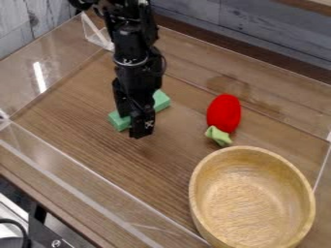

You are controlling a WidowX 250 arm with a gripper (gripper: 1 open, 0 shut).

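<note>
My black gripper (pixel 137 108) reaches down from the top over a mint-green block (pixel 120 118) lying diagonally on the wooden table, its fingers open around the block's middle, which they partly hide. Whether they touch it I cannot tell. A red rounded object (pixel 223 112) lies to the right, with a small pale-green item (pixel 218 136) just below it. A wide cream bowl (pixel 253 198) stands at the lower right.
The wooden table (pixel 77 145) is clear to the left and below the gripper. Grey panels line the back edge, and black cables lie at the lower left corner.
</note>
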